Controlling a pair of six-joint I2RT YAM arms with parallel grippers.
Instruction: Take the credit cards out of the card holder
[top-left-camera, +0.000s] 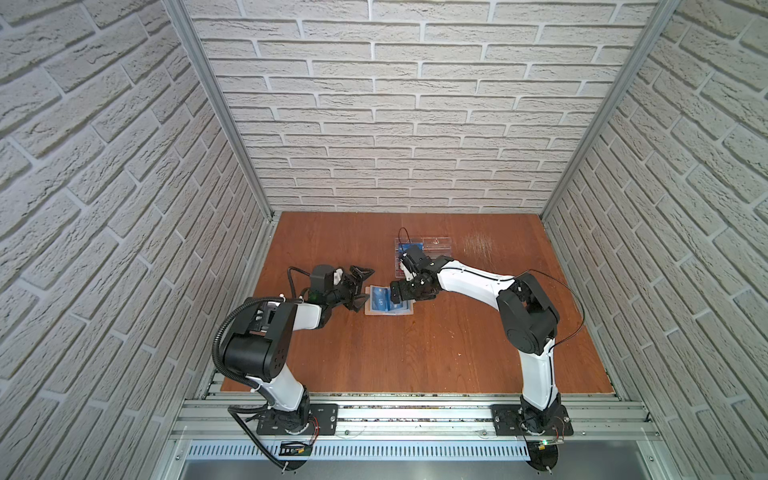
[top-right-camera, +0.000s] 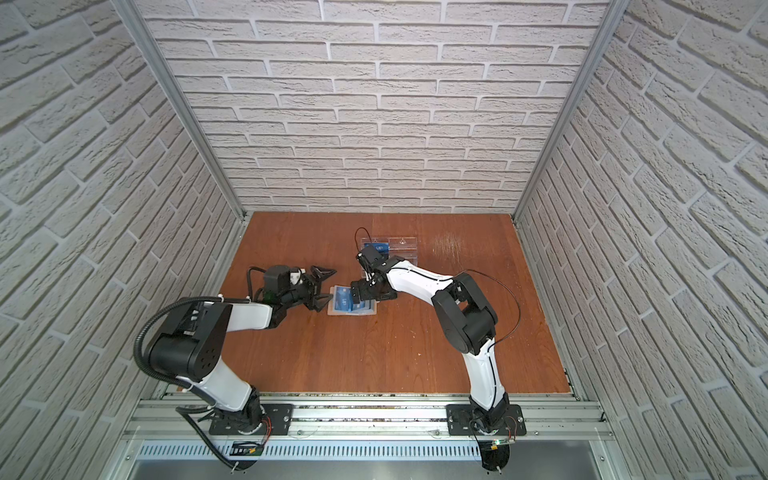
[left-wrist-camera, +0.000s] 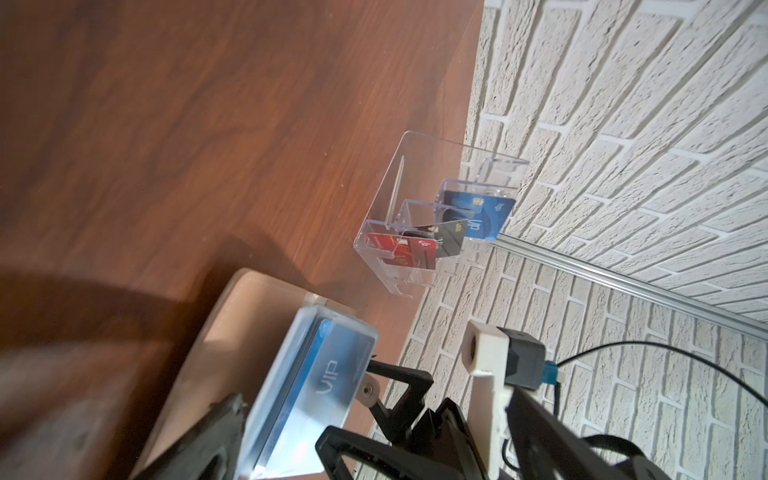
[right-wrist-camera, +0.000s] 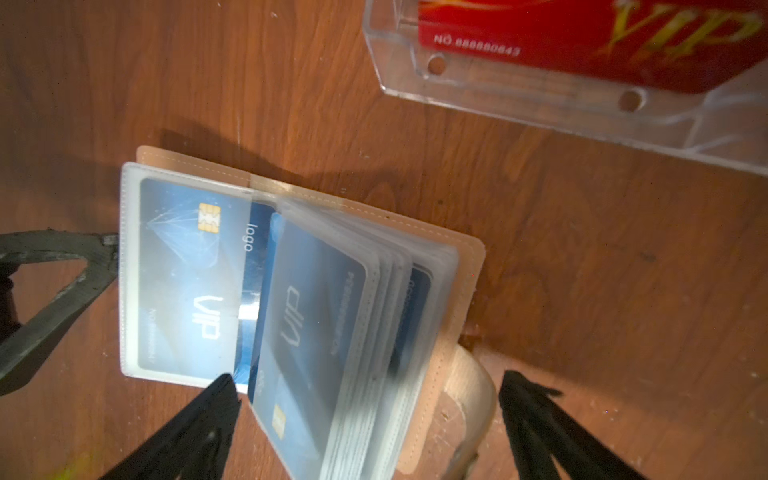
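Observation:
The tan card holder (right-wrist-camera: 460, 264) lies open on the table, with clear sleeves holding blue VIP cards (right-wrist-camera: 312, 320); its left sleeve (right-wrist-camera: 184, 280) is tilted up off the cover and the other sleeves are stacked to its right. My left gripper (top-left-camera: 361, 286) stands open just left of the holder, one finger at the left sleeve's edge in the right wrist view. My right gripper (top-left-camera: 404, 292) hangs open over the holder's right part, with no card seen held between its fingers.
A clear acrylic stand (left-wrist-camera: 384, 192) with red, dark and blue cards (left-wrist-camera: 480, 212) stands behind the holder. The table (top-left-camera: 432, 352) is bare in front and to both sides.

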